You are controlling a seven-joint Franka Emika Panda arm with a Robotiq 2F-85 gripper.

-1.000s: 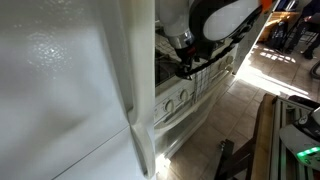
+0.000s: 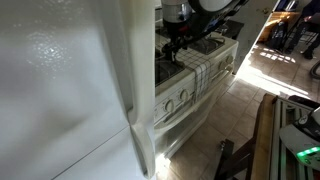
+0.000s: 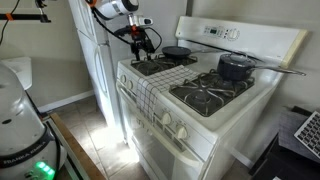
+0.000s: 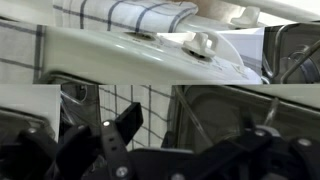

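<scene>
My gripper point(image 2: 172, 51) hangs above the left part of the white stove point(image 3: 225, 118), near the front burners. In exterior view 2 the gripper point(image 3: 149, 46) is just over the left burner grate point(image 3: 150, 66). The wrist view has its dark fingers point(image 4: 124, 130) at the bottom, spread open with no object visible between them. A checked towel point(image 4: 140, 14) lies over the stove top and front edge. White knobs point(image 4: 202, 43) line the front panel. How far the fingertips are from the grate cannot be judged.
A dark pot point(image 3: 236, 67) with a long handle stands on the back right burner, and a black pan point(image 3: 176, 52) on the back left. The white fridge point(image 2: 60, 85) is close on the left. Open floor point(image 2: 205, 140) lies before the stove.
In exterior view 1 the arm and gripper have moved up and back, from in front of the stove's edge to over its burners. Nothing else has visibly moved.
</scene>
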